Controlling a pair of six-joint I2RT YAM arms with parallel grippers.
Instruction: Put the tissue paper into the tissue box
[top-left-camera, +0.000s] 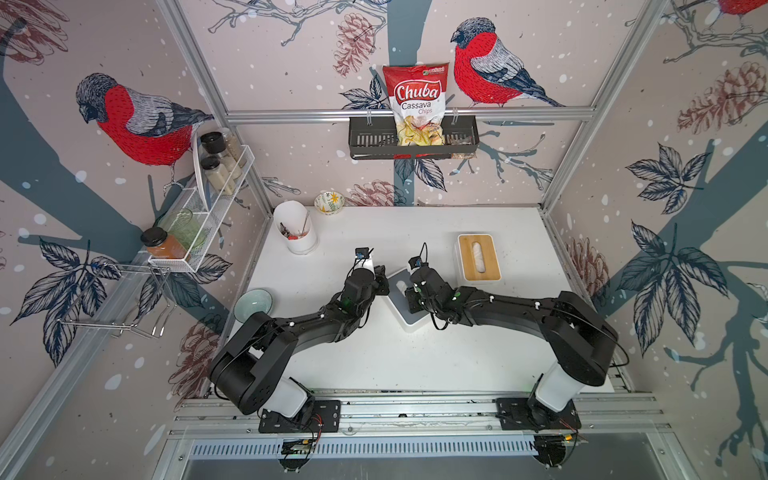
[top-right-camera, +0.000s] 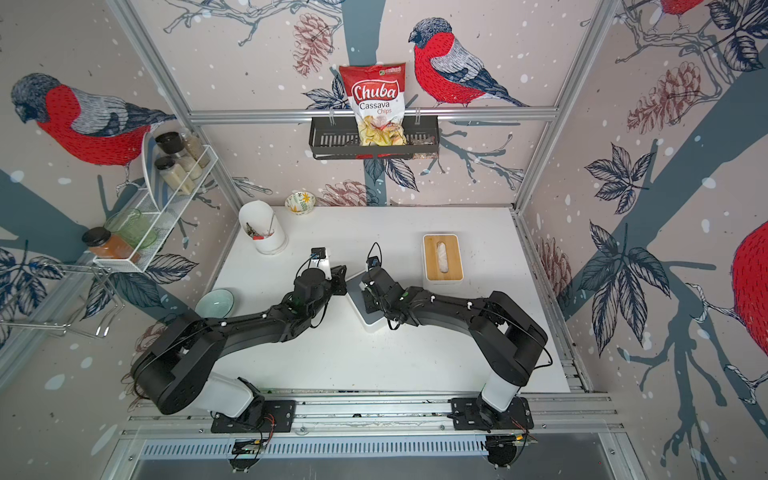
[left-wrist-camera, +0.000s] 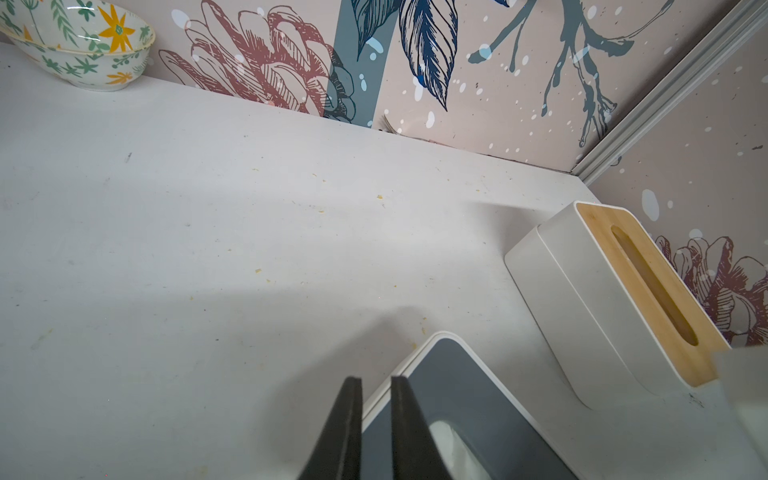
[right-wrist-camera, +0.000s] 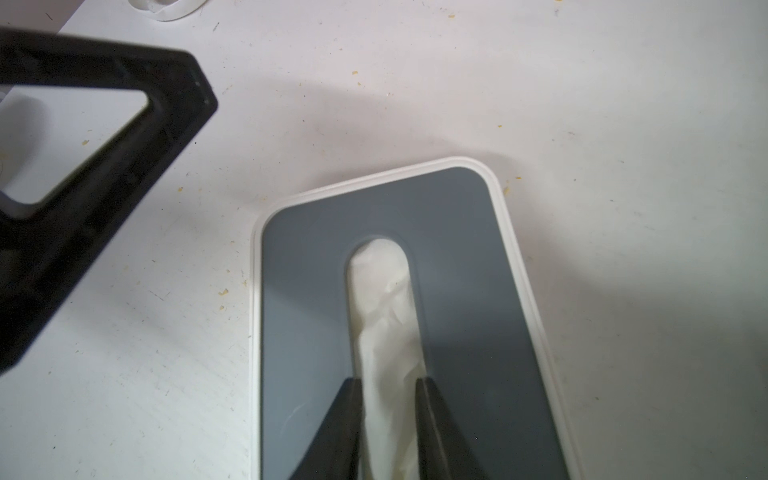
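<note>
The white tissue box with a dark grey lid (right-wrist-camera: 300, 280) stands angled in the middle of the table. White tissue paper (right-wrist-camera: 384, 312) fills the visible part of its long slot, looking crumpled. Over that slot my right gripper is part open, its fingertips on either side of the tissue; contact cannot be made out. At the box's left edge, my left gripper is shut on the rim, one finger outside and the other above the lid. Much of the box is behind the right gripper in the top left view.
A second box with a wooden lid (top-left-camera: 489, 261) sits at the back right. A white bucket (top-left-camera: 301, 240), a patterned bowl (top-left-camera: 329, 202) and a green bowl (top-left-camera: 253, 304) line the left side. Free table lies in front of the box.
</note>
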